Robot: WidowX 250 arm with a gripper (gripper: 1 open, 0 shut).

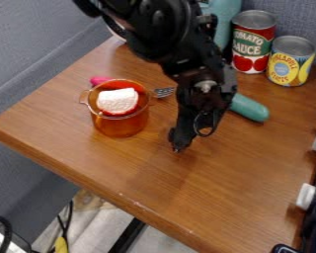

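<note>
My black gripper [188,130] hangs low over the middle of the wooden table, just right of an orange pot [112,124] that holds a white, red-edged item [118,99]. Whether its fingers are open or shut is unclear. A fork [165,93] lies behind the pot, and a teal cylindrical object [249,108] lies behind my gripper to the right.
A tomato sauce can [252,44], a yellow can [290,61] and a teal bottle [221,15] stand at the back right. A dark appliance with white knobs [310,222] is at the right edge. The front table area is clear.
</note>
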